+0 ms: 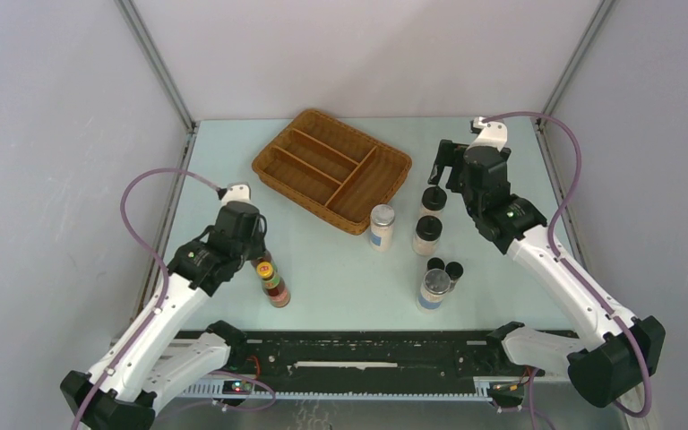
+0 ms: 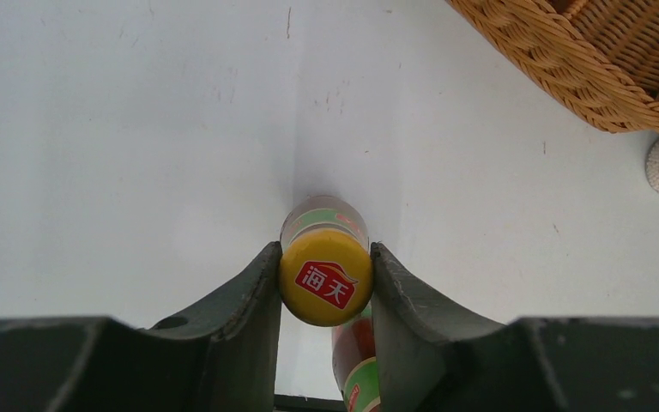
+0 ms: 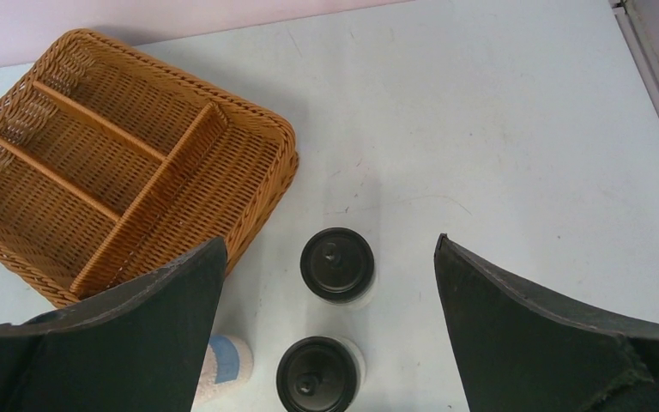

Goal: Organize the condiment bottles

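In the left wrist view, my left gripper is shut on a yellow-capped bottle (image 2: pixel 326 283) with a red emblem on its lid. Both fingers touch the cap's sides; from above, the arm mostly hides this bottle. Right behind the right finger stands a second bottle (image 1: pixel 275 287), dark with a green label and yellow cap. My right gripper is open and empty above the right side of the table. Two black-lidded jars (image 3: pixel 337 264) are below it. A divided wicker basket (image 1: pixel 273 185) lies at the back, its compartments empty.
A silver-lidded jar (image 1: pixel 382 227) stands by the basket's near corner. Front right, another silver-lidded jar (image 1: pixel 433 288) stands against small black-capped bottles (image 1: pixel 454 270). Open table lies between the left arm and these jars.
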